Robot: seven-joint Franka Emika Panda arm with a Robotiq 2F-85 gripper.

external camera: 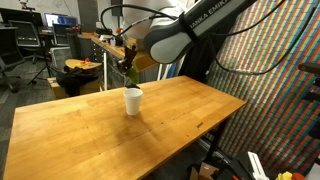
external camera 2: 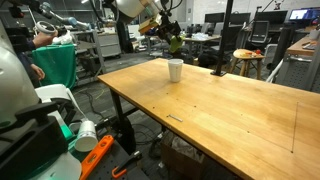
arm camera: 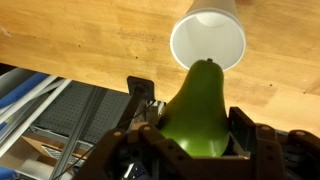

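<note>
A green rounded object (arm camera: 200, 112) is held between the dark fingers of my gripper, which is shut on it. In the wrist view its tip points toward a white cup (arm camera: 208, 40), open at the top and empty as far as shows. The cup (external camera: 132, 101) stands upright on the wooden table in exterior view 1, with the green object (external camera: 133, 73) above it, apart from the rim. Exterior view 2 likewise has the green object (external camera 2: 176, 45) over the cup (external camera 2: 175, 70).
The wooden table (external camera: 75, 135) is bare around the cup. A dark post with a clamp (arm camera: 140, 90) rises at the table's edge, close to the cup and gripper. Chairs and desks stand well behind.
</note>
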